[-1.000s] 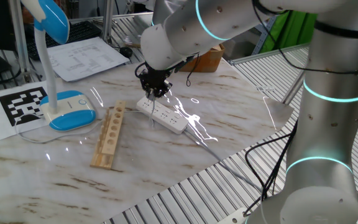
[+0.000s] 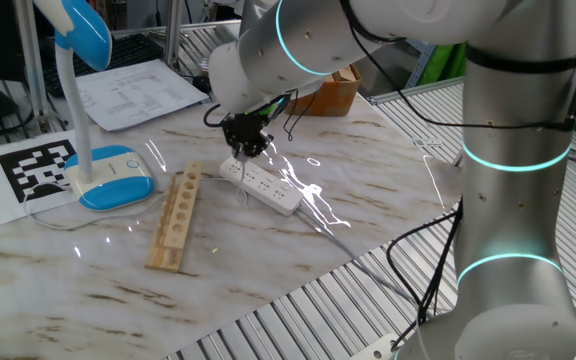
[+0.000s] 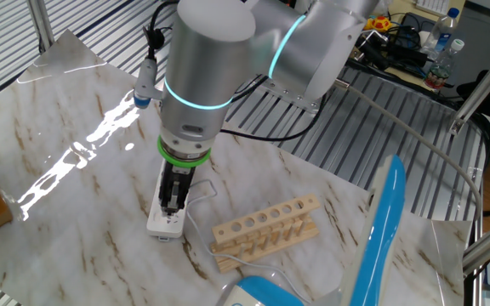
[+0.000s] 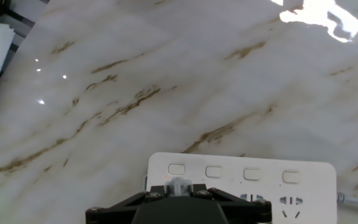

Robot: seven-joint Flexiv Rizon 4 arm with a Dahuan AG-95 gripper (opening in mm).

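Observation:
A white power strip [image 4: 241, 165] lies on the marbled table, a row of switches along one side and sockets along the other. Over its end opposite the grey cord is my gripper, pointing down; exterior view 2 also has the gripper [image 3: 172, 206] there. A pale plug [image 4: 179, 184] is pinched between its black fingers. From it a thin white cable [image 2: 245, 188] hangs down across the strip. The gripper covers the sockets beneath, so I cannot tell whether the plug's prongs are in one.
Beside the strip stand a wooden test-tube rack [image 2: 176, 218] and a blue-and-white lamp [image 2: 113, 180]. A cardboard box [image 2: 330, 95] is near the far edge, and papers [image 2: 133, 95] lie at the back left. Open table shows in front of the rack.
In exterior view 1 the arm's links have shifted left and the wrist has tilted, while the fingertips stay over the same end of the strip. Strip, rack and lamp have not moved.

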